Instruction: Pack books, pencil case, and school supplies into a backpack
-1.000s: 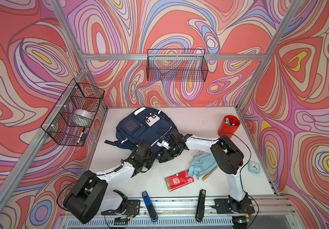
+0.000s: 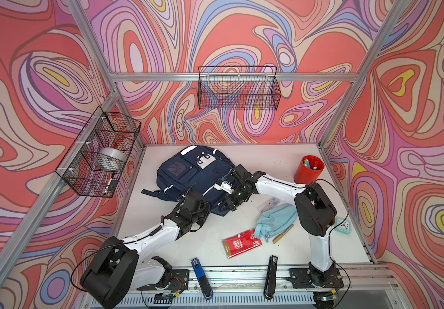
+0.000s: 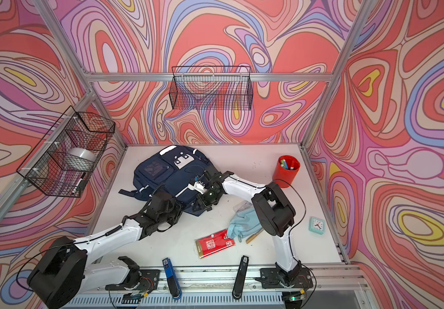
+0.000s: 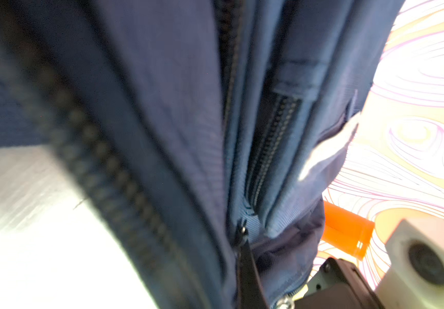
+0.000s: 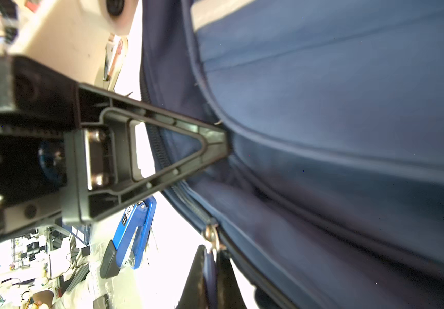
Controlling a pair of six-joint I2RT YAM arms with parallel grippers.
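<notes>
A dark blue backpack (image 2: 191,167) lies at the back left of the table, a zipped edge facing me. My right gripper is shut on a metal zipper pull (image 5: 211,237) at that edge. The left gripper's tip (image 5: 224,141) touches the backpack fabric; one finger (image 4: 250,280) shows beside a flap, the other is hidden, so its grip is unclear. In the top left view a light blue pouch (image 2: 271,222) lies right of centre, next to a red packet (image 2: 241,243) and a brown stick (image 2: 283,233).
A red cup (image 2: 307,172) holding markers stands at the back right. A teal clock (image 2: 343,225) sits at the right edge. Blue (image 2: 201,278) and black (image 2: 271,278) staplers lie along the front rail. The front left of the table is clear.
The right forearm has shifted slightly up and to the right in the top view.
</notes>
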